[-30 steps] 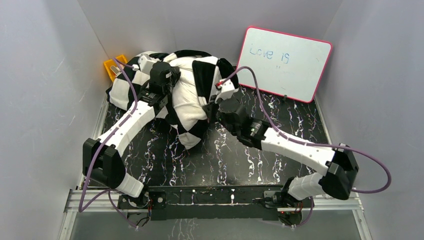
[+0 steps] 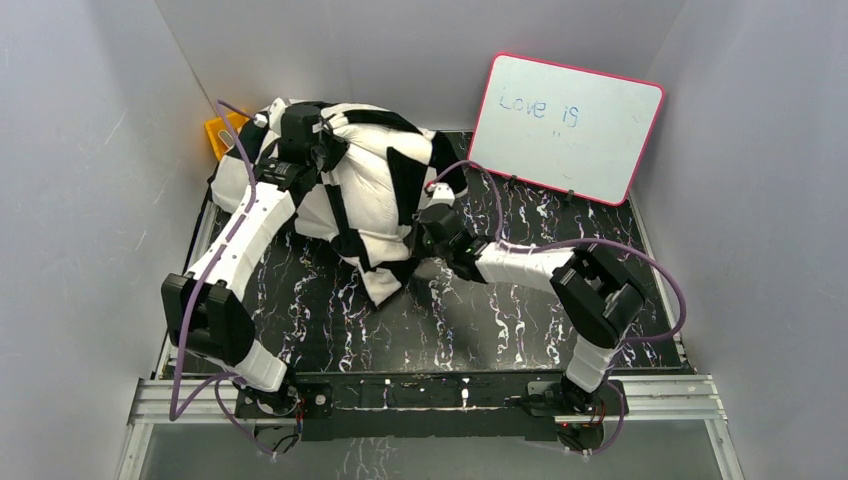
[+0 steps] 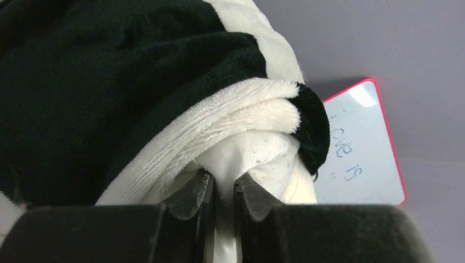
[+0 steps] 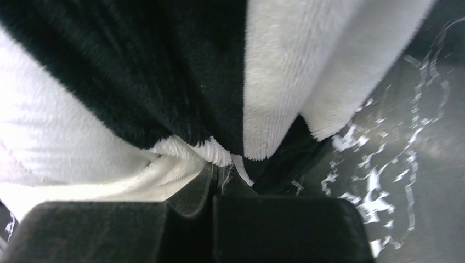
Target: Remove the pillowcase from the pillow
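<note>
The black-and-white checked, fleecy pillowcase [image 2: 408, 185] is bunched around the pillow at the back left of the table. In the left wrist view, smooth white pillow fabric [image 3: 247, 148] shows inside the fleecy opening [image 3: 230, 109]. My left gripper is shut on that smooth fabric, which runs down between its fingers. At the lower right of the bundle, my right gripper is shut, with folds of the fleecy pillowcase [image 4: 208, 82] drawn together at its tips. The cloth pinched there looks thin. Much of the pillow stays hidden under the case and left arm.
A whiteboard [image 2: 570, 125] with a red frame leans at the back right. Part of an orange tray [image 2: 215, 137] shows behind the bundle at the left. The marbled table [image 2: 480, 330] is clear in front and at the right.
My left gripper and the upper bundle have shifted left and slightly up. The right gripper has moved a little left since about a second ago, its forearm now swung inward.
</note>
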